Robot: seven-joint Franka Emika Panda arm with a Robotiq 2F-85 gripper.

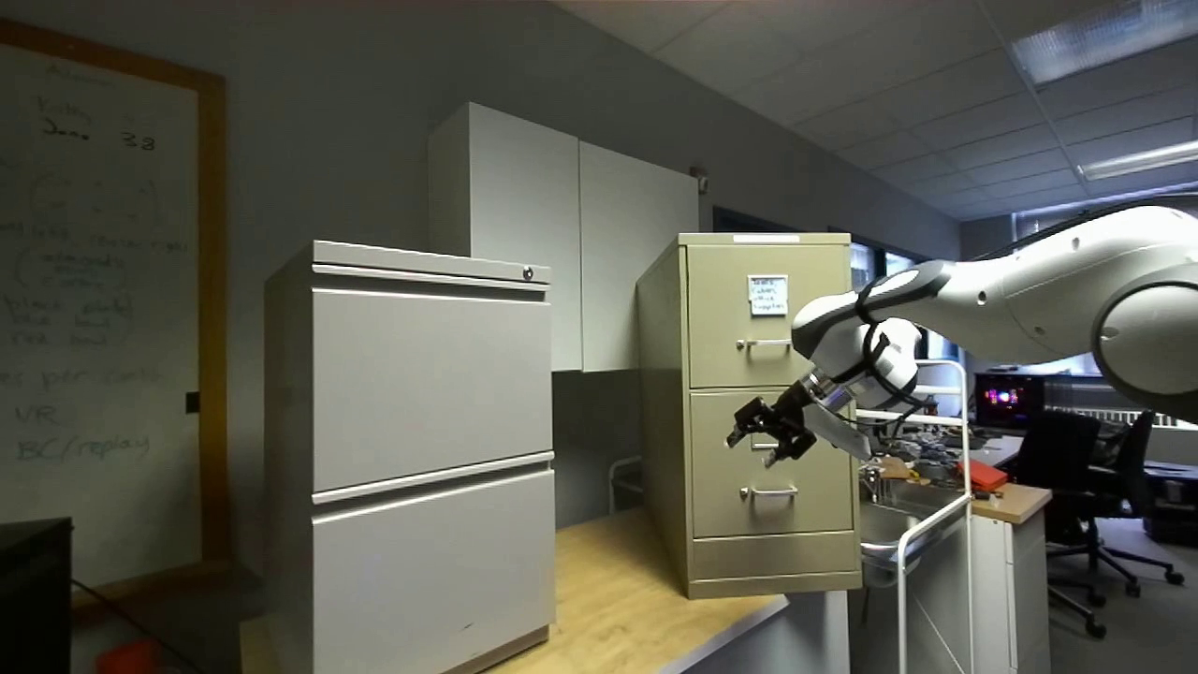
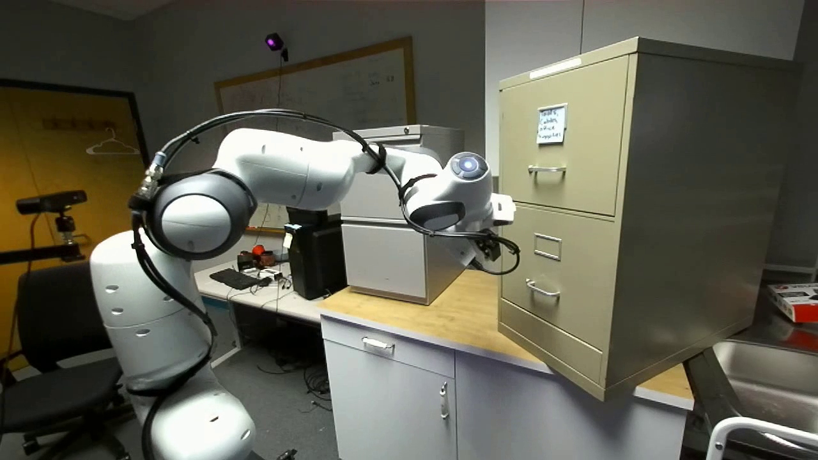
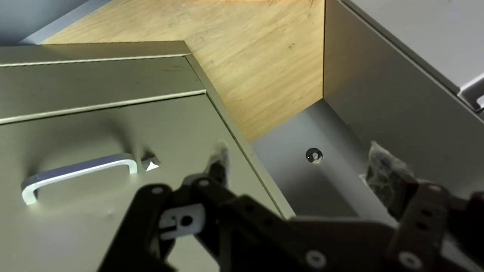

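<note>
My gripper stands open in the wrist view, with empty space between its spread fingertips. Beneath its left finger lies the front of the beige filing cabinet (image 1: 764,562); the lower drawer's handle (image 3: 81,172) is off to the left, clear of the fingers. From exterior view 1 the gripper (image 1: 753,439) appears in front of the lower drawer, above its handle (image 1: 770,492). Both drawers look shut. On the top one are a paper label (image 2: 551,125) and a handle (image 2: 546,169). In exterior view 2 the fingers are hidden behind the wrist and cables.
A grey two-drawer cabinet (image 1: 432,382) stands on the same wooden counter (image 1: 618,584), with a gap between the cabinets. A sink (image 2: 767,383) and a white metal rail (image 1: 910,550) are beside the beige cabinet. White cupboards (image 1: 528,236) hang behind.
</note>
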